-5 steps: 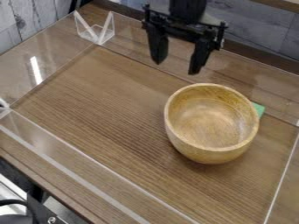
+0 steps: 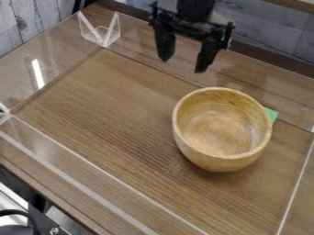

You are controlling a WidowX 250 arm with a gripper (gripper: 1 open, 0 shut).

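My black gripper (image 2: 190,50) hangs over the back middle of the wooden table (image 2: 92,110). It is open, its two dark fingers apart, with nothing seen between them. In front of it and to the right sits a large tan bowl (image 2: 221,147), empty. A small green object (image 2: 270,118) lies at the bowl's right, partly hidden behind its rim.
A clear acrylic holder (image 2: 101,27) stands at the back left. The left and front of the table are otherwise clear. A dark cable-like shape (image 2: 25,218) shows at the front left corner.
Over the last second my gripper has shifted a little farther back. The bowl and green object have not moved.
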